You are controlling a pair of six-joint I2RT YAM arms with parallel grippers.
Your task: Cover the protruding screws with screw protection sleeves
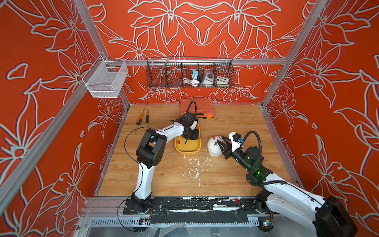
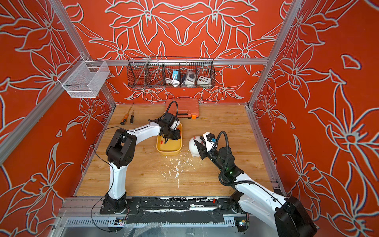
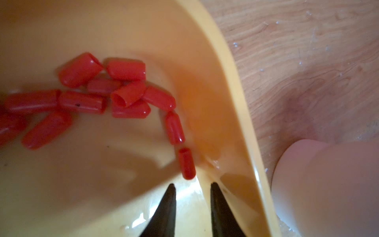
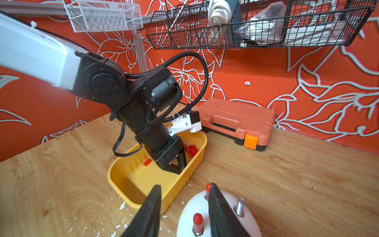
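Observation:
Red sleeves (image 3: 80,70) lie in the yellow tray (image 3: 236,98), most clustered at its far side. My left gripper is down inside the tray, part open, just short of a single sleeve (image 3: 187,164), nothing between its fingers. A white dome (image 4: 189,221) stands right of the tray with red-capped posts (image 4: 197,223) and a bare metal screw (image 4: 239,207). My right gripper hangs at the dome, open and empty in the right wrist view.
An orange case (image 1: 197,102) lies behind the tray. Two screwdrivers (image 1: 140,118) lie at back left. A wire basket (image 1: 189,83) hangs on the back wall. White scraps (image 1: 196,173) litter the front table; the right rear is clear.

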